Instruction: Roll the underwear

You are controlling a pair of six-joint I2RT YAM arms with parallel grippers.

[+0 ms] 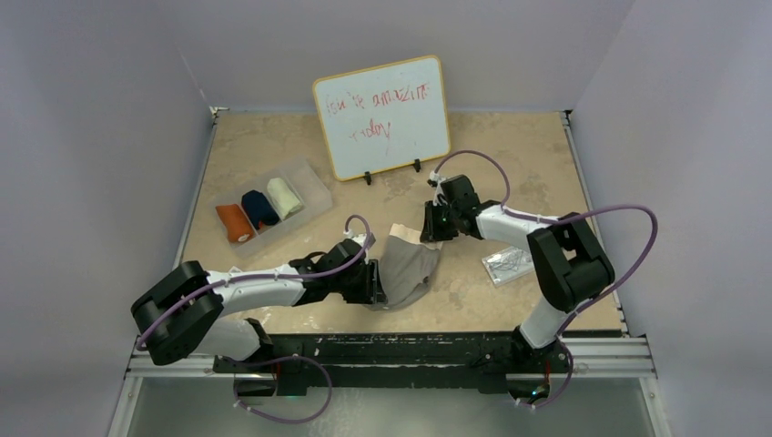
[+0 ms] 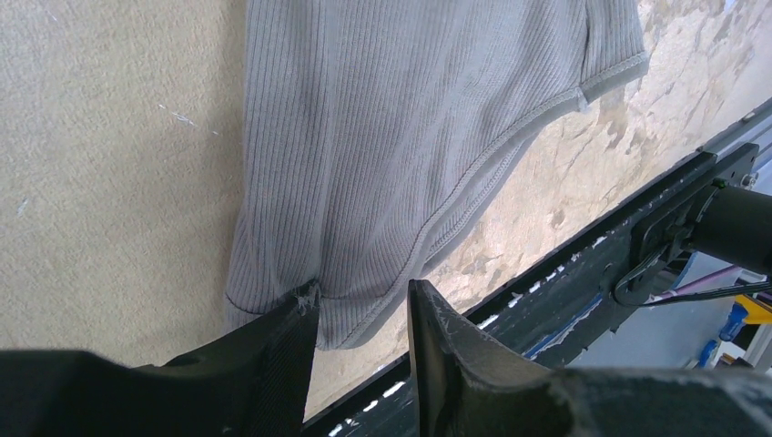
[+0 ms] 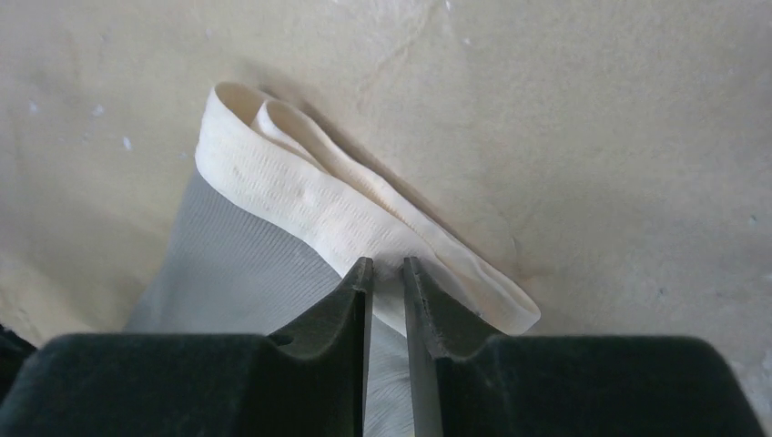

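Note:
Grey ribbed underwear (image 1: 410,269) with a cream waistband (image 1: 405,233) lies flat and rumpled on the table between the arms. My left gripper is at the hem at its front end, fingers part open with grey fabric between and beneath them; whether it grips is unclear. At the far end my right gripper is shut on the cream waistband, which shows folded layers in the right wrist view.
A clear bin (image 1: 313,196) with orange, navy and cream rolls sits back left. A whiteboard (image 1: 382,118) stands at the back. A white flat item (image 1: 508,265) lies right. The table's front edge is close to the left gripper.

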